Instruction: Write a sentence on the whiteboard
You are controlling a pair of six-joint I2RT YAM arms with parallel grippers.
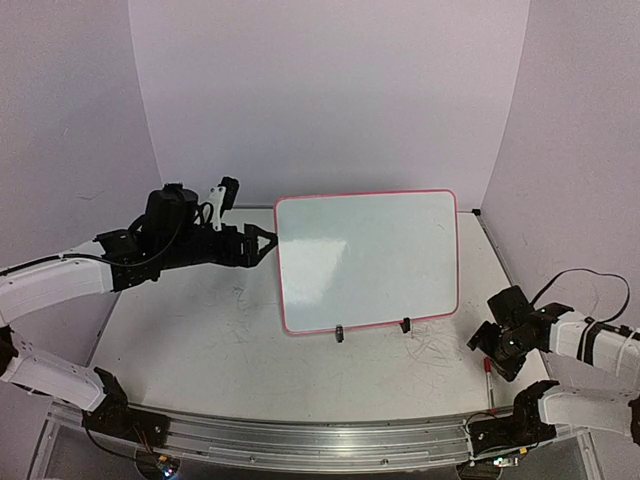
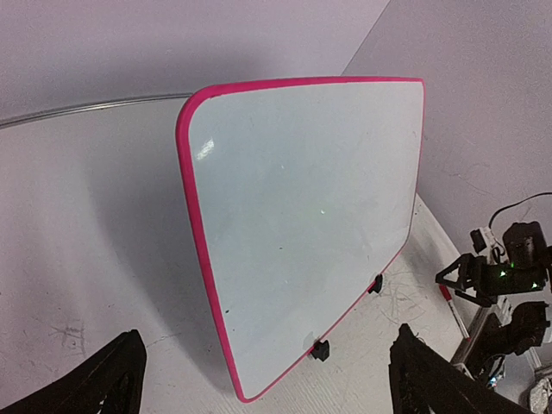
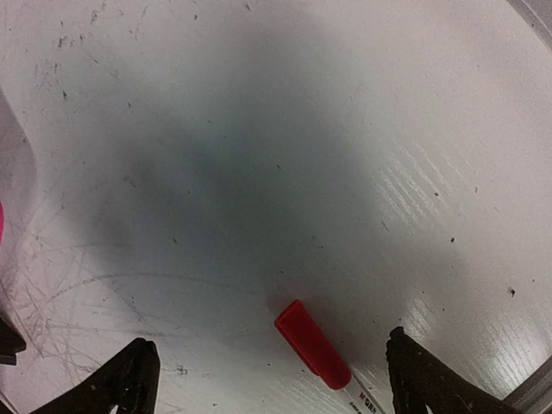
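The blank whiteboard [image 1: 368, 260] with a pink-red edge leans upright in the middle of the table; its glossy face also fills the centre of the left wrist view. A marker [image 3: 315, 347] with a red cap and white barrel lies on the table at the front right. Over its capped end hovers my right gripper, open, the red cap showing between its spread fingers without being gripped. My left gripper [image 1: 270, 246] is by the board's left edge, its fingers [image 2: 103, 379] wide apart and nothing held.
Two black clips [image 1: 339, 333] sit at the board's lower edge. A metal rail [image 1: 320, 440] runs along the table's front. The tabletop [image 1: 200, 350] left and front of the board is bare apart from scratches.
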